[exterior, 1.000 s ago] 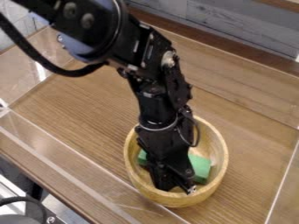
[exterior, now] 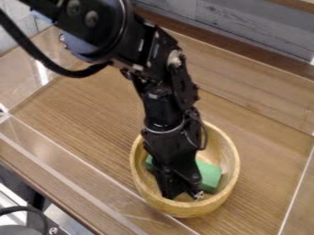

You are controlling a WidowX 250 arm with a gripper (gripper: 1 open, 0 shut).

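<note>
A black robot arm reaches down from the top into a round tan bowl (exterior: 218, 201) at the lower middle of the view. The gripper (exterior: 185, 188) is low inside the bowl, over a green object (exterior: 207, 176) that lies in it and shows on both sides of the fingers. The fingertips are dark and partly hidden, so I cannot tell whether they are shut on the object.
The bowl stands on a wooden surface (exterior: 73, 119) with clear room to the left and right. A wall or ledge runs along the back. A dark cable curves at the lower left, off the wood's edge.
</note>
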